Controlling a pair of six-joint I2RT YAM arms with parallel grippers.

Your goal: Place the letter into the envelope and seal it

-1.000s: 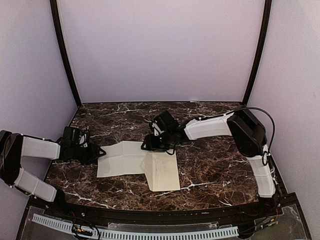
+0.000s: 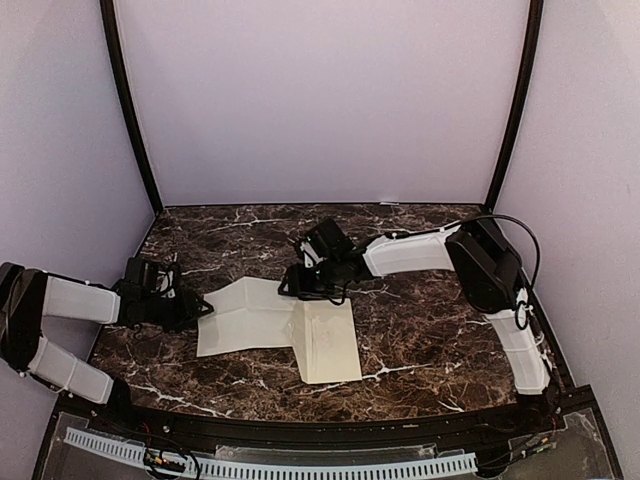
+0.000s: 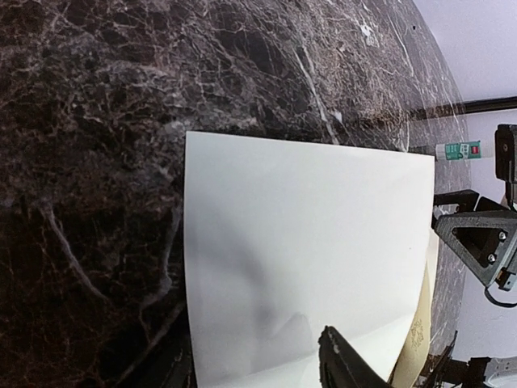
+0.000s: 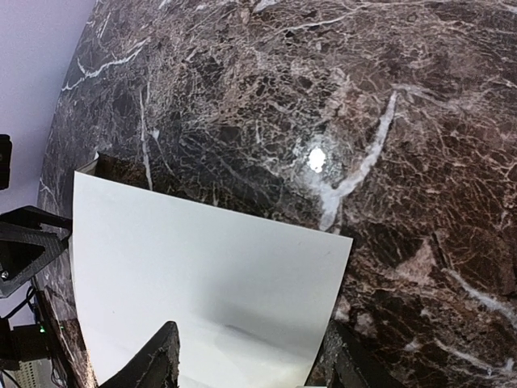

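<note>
The letter, a white creased sheet (image 2: pixel 245 318), lies left of the cream envelope (image 2: pixel 333 345) in the top view, its right end meeting the envelope's pointed flap. At the letter's far left corner is my left gripper (image 2: pixel 207 306); in the left wrist view its fingers (image 3: pixel 351 361) stand apart, with the sheet (image 3: pixel 311 234) showing between and beyond them. My right gripper (image 2: pixel 287 287) is over the letter's far right corner by the envelope. Its fingers (image 4: pixel 347 360) are spread in the right wrist view, the sheet (image 4: pixel 202 267) showing between them. Whether either fingertip touches paper is hidden.
A glue stick (image 3: pixel 460 150) with a green label lies beyond the sheet in the left wrist view. Dark marbled tabletop (image 2: pixel 440 340) is bare to the right of the envelope and along the front. My right arm (image 2: pixel 410 252) crosses above the table's right half.
My right gripper has shifted slightly left. The left gripper and the letter's left edge sit a touch farther right and nearer the front. The envelope has barely moved.
</note>
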